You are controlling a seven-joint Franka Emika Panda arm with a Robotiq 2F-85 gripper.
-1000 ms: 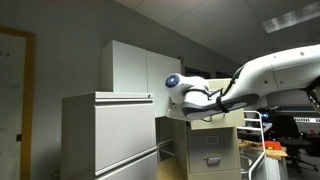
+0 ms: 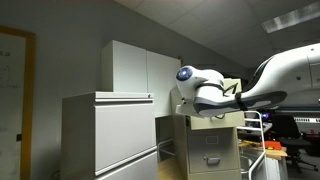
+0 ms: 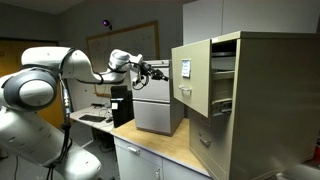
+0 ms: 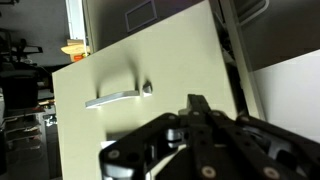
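Note:
A beige filing cabinet stands at the right in exterior view 2, its upper drawer front pulled out from the body. My gripper is just left of this front in that view, apparently clear of it. In the wrist view the drawer front lies tilted below me, with a silver handle and a small angular thumb latch. The gripper looks shut there, with nothing visible between its fingers. Exterior view 1 hides the fingertips behind the arm.
A grey cabinet stands behind the arm, and a wooden top over white drawers runs below. The other beige drawer front is closed. Some room shows between the arm and the worktop.
In exterior view 1 the arm has shifted to the right and slightly up, with its wrist turning. The cabinets look unmoved.

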